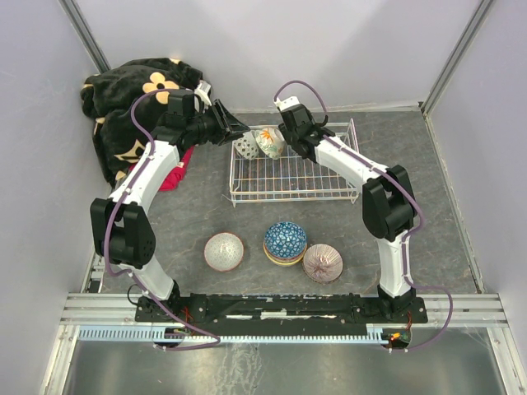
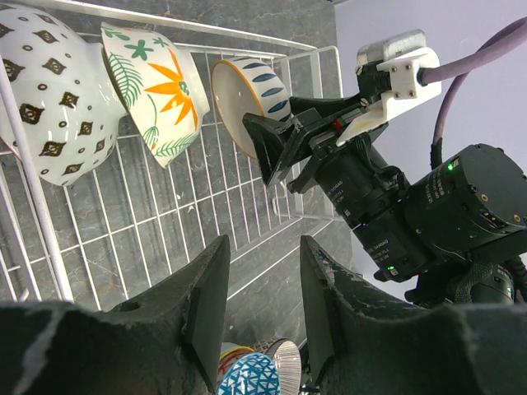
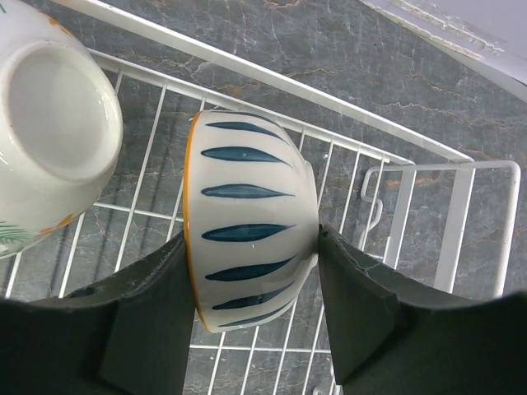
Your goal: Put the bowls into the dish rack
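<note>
The white bowl with blue leaf strokes and an orange rim [image 3: 247, 222] stands on its side at the rack's back rail. My right gripper is shut on it, one finger at the rim and the other at the foot. From above, the right arm hides this bowl. To its left the orange-flower bowl [image 2: 160, 95] and the diamond-patterned bowl [image 2: 62, 90] lean on edge in the dish rack [image 1: 296, 195]. My left gripper is open and empty by the rack's back left corner. In front wait a speckled bowl [image 1: 223, 252], stacked bowls [image 1: 286, 239] and a striped bowl [image 1: 322, 263].
A dark flowered blanket [image 1: 115, 103] and a red cloth [image 1: 174, 171] lie left of the rack. The rack's front and right wires are empty. Bare grey tabletop [image 1: 412, 132] lies to the right of the rack, and walls close in both sides.
</note>
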